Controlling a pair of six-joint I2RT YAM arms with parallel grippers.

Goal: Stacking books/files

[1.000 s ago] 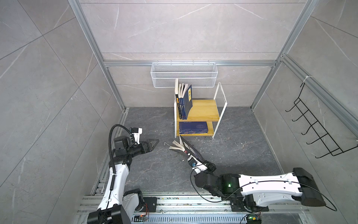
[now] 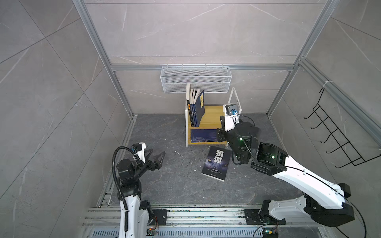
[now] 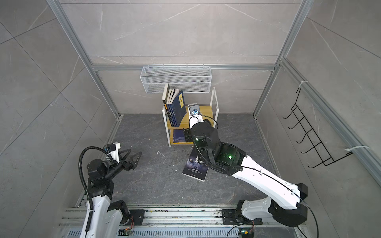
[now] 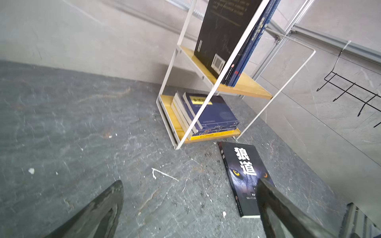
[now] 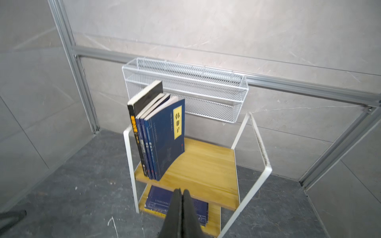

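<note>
A dark book with white characters point(image 2: 215, 162) lies flat on the floor before the white-framed two-tier shelf point(image 5: 206, 166). Several books stand upright at the upper tier's left point(image 5: 162, 134); blue books lie flat below point(image 4: 212, 111). My left gripper stands open at the left of the floor, with nothing between its fingers. My right gripper is over the shelf's front, right of the standing books, fingertips together; I see no object between them. In the top views its arm partly hides the shelf.
A white mesh basket point(image 2: 195, 79) hangs on the back wall. A black wire hook rack point(image 3: 317, 142) hangs on the right wall. The floor left of the shelf is mostly clear. The shelf's upper tier has free space at its right.
The book that was raised with my right gripper now lies on the floor. My right gripper has risen toward the shelf. My left gripper has shifted slightly.
</note>
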